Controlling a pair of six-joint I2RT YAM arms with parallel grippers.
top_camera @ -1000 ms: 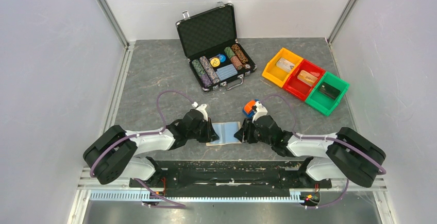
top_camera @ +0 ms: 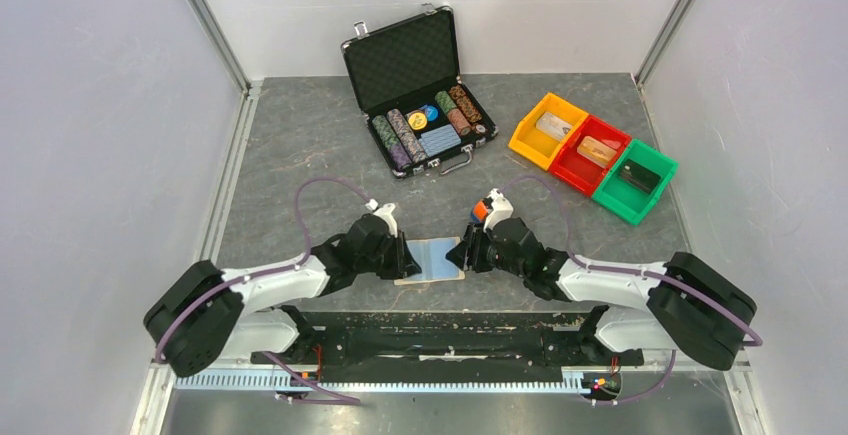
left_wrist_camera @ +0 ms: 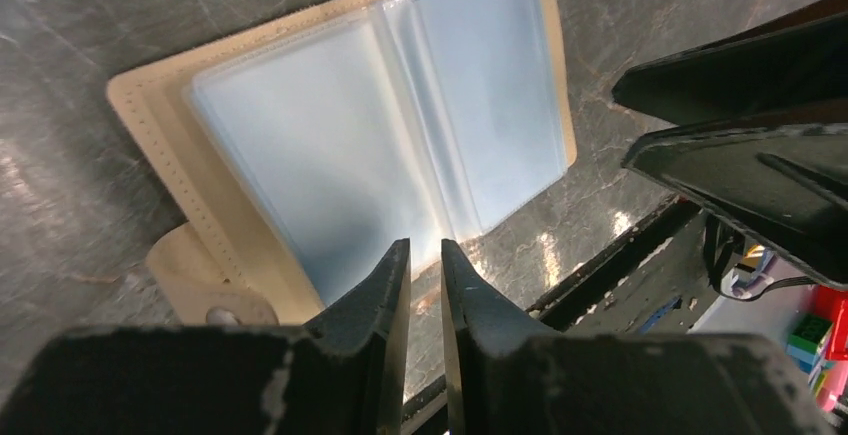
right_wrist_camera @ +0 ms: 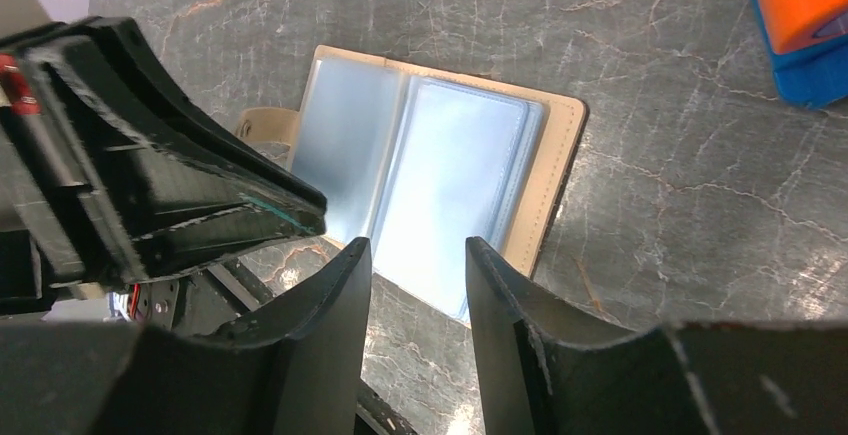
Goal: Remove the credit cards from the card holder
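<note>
The card holder (top_camera: 434, 259) lies unfolded flat on the table between my two arms, a tan border around clear pockets. In the left wrist view, its pale blue pocket panels (left_wrist_camera: 325, 145) and a snap strap (left_wrist_camera: 190, 265) show. My left gripper is over the near edge of the holder, its fingers a narrow gap apart with nothing between them. At the holder's right side, my right gripper stands open wider, also empty, with the holder (right_wrist_camera: 440, 170) below its tips. I cannot tell individual cards apart inside the pockets.
An open case of poker chips (top_camera: 425, 130) stands at the back. Yellow (top_camera: 530, 142), red (top_camera: 575, 170) and green (top_camera: 625, 205) bins are at the back right. An orange and blue object (right_wrist_camera: 800, 15) sits behind the right gripper. The table's front edge is close.
The holder has shifted slightly left over the last second. My left arm has since drawn back a little to the left, and my right gripper has also moved a little to the left.
</note>
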